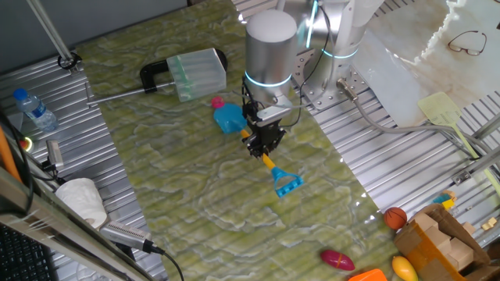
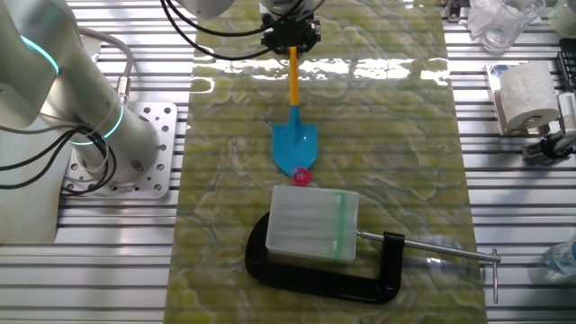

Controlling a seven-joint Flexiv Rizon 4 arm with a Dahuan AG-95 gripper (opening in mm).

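A toy shovel with a blue blade (image 2: 294,146), a yellow shaft (image 2: 293,79) and a blue D-shaped grip (image 1: 288,185) lies along the green marbled mat. My black gripper (image 1: 266,142) points down at the middle of its shaft, the blade to one side and the grip to the other. In the second exterior view the gripper (image 2: 292,38) covers the shaft's upper part, and the blue grip is out of sight. The fingertips are too dark and small to show whether they close on the shaft. A small pink object (image 2: 301,176) sits at the blade's tip.
Beyond the blade lie a translucent box (image 2: 311,223) and a black C-clamp (image 2: 322,283). A purple-red toy (image 1: 337,259), a small basketball (image 1: 394,218) and a cardboard box (image 1: 437,248) are at the lower right. The mat's lower middle is bare.
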